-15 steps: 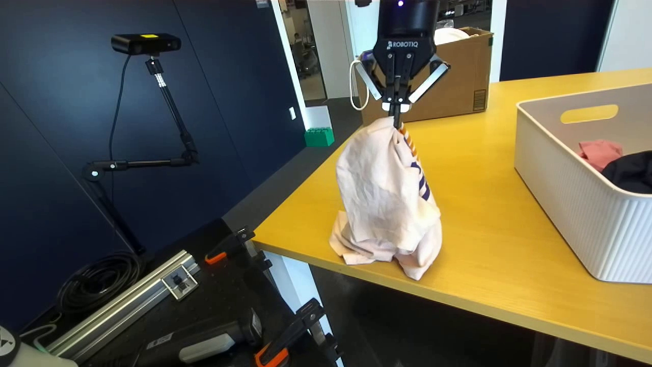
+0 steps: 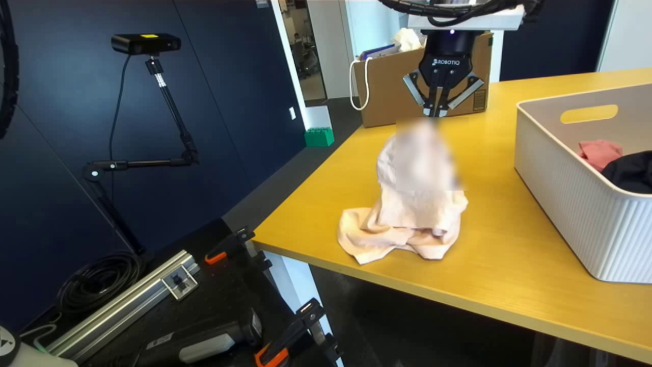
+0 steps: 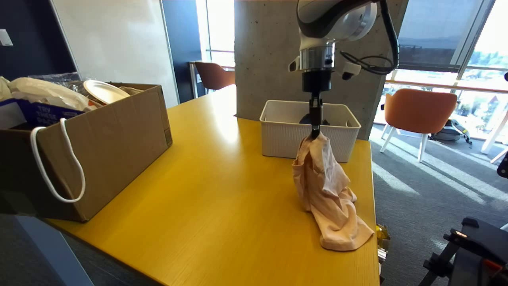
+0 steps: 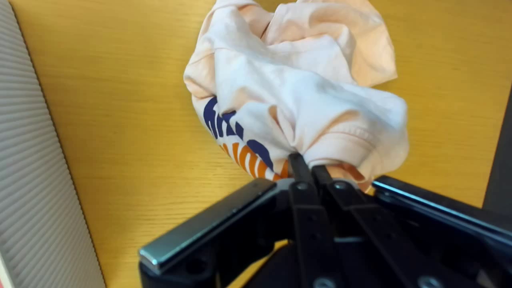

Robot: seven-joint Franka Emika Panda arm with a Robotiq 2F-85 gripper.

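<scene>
A pale pink cloth garment [image 3: 320,181] with blue and orange print hangs from my gripper [image 3: 315,133], its lower part resting on the yellow table. In the wrist view the two fingertips are together, with bunched fabric of the garment [image 4: 307,96] pinched at them, so my gripper is shut on it. From the first exterior view, the gripper [image 2: 434,113] is above the garment's top, and the cloth [image 2: 415,211] spreads out in folds on the table below. Part of the garment is blurred there.
A ribbed white bin [image 2: 568,189] holding a pink cloth [image 2: 600,153] and a black cloth [image 2: 632,172] stands to one side of the garment. A filled cardboard box [image 3: 128,138] sits at the other end. Bare table [image 3: 214,190] lies between.
The gripper has moved right and away from the first exterior camera, toward the bin's side, carrying the garment's top with it. The garment's lower folds have dragged along the table.
</scene>
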